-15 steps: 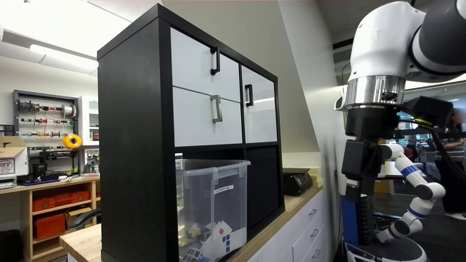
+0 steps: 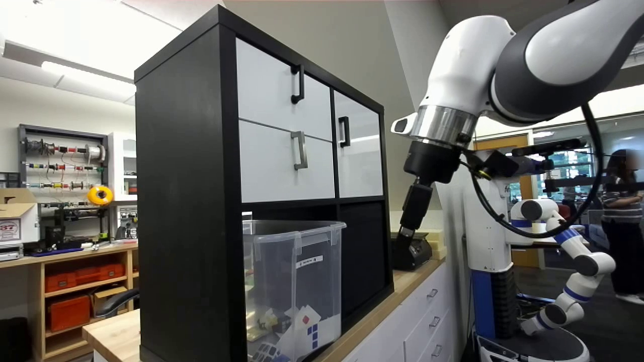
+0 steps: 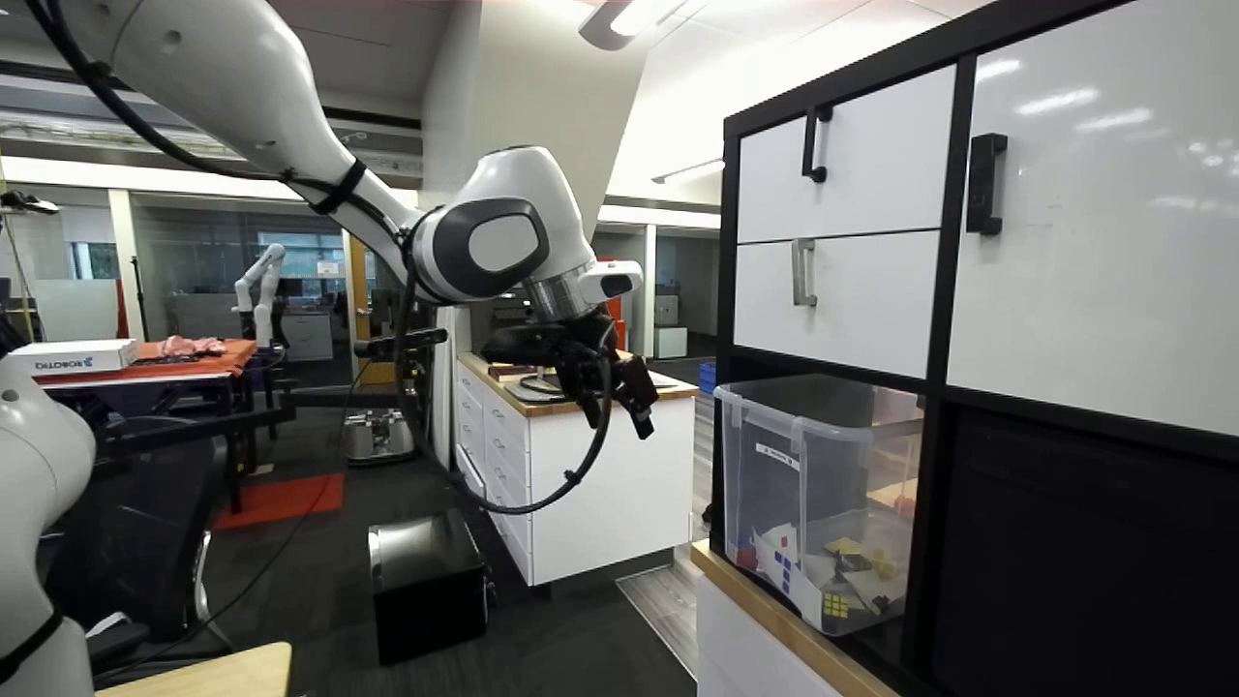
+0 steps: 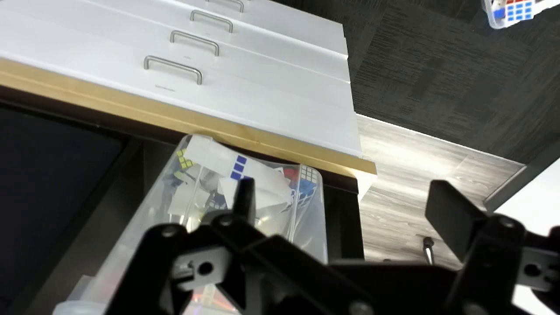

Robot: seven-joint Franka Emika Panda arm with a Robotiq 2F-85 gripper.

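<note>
My gripper stands open in the wrist view, with a wide empty gap between its dark fingers. In exterior view 1 the gripper point(image 2: 405, 232) points down, to the right of the black shelf unit point(image 2: 181, 199); in exterior view 2 the gripper point(image 3: 645, 416) hangs in the air left of that unit. A clear plastic bin point(image 3: 813, 465) sits in the unit's lower compartment, holding papers and several small puzzle cubes. Above it are two white drawers point(image 3: 845, 168) with dark and silver handles. Beside them is a white door point(image 3: 1103, 232) with a black handle. All stand closed.
Below the shelf unit runs a wooden counter edge point(image 4: 210, 124) over white drawers point(image 4: 252, 78) with metal handles. A black device point(image 2: 411, 253) rests on the counter past the unit. The compartment beside the bin point(image 3: 1069, 546) looks dark. Open air surrounds the gripper.
In exterior view 1 the arm has swung left, toward the shelf unit, and its wrist has tilted. The drawers, door and bin have not moved.
</note>
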